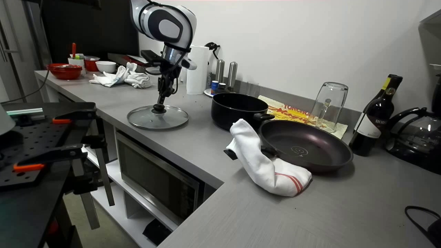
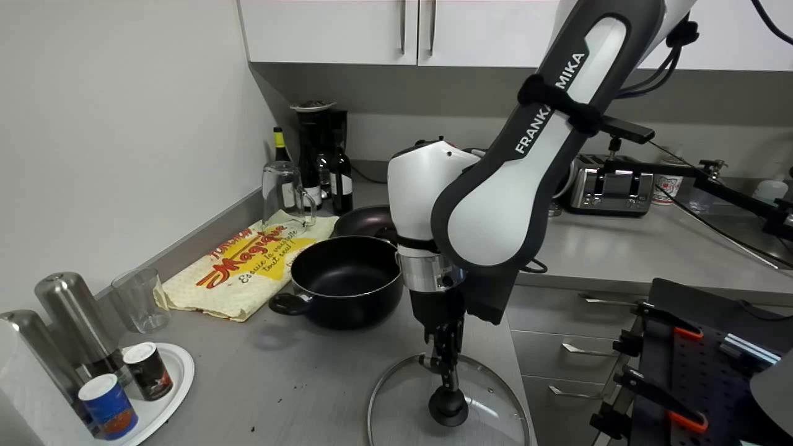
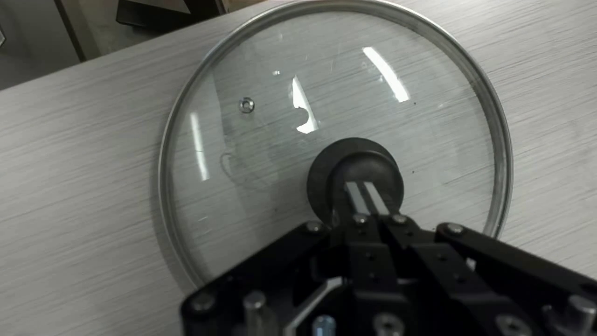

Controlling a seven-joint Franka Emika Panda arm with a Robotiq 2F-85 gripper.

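Observation:
A round glass lid (image 1: 140,119) with a metal rim lies flat on the counter, its black knob (image 3: 386,162) pointing up. Directly over that knob is my gripper, fingers together with no gap holding anything. In the wrist view the pale fingertips overlap the knob's top; whether they touch it cannot be told. The second exterior view shows the lid (image 2: 394,416) under the arm, cut by the lower edge. An empty black pot (image 2: 346,275) stands uncovered beyond the lid, toward the wall.
A dark frying pan (image 1: 308,144) and a white towel (image 1: 264,169) sit right of the pot. An upturned glass mug (image 1: 330,101) rests on a yellow printed cloth (image 2: 253,260). A white plate (image 2: 182,371) holds small containers. Bare counter surrounds the lid, whose rim is near the front edge.

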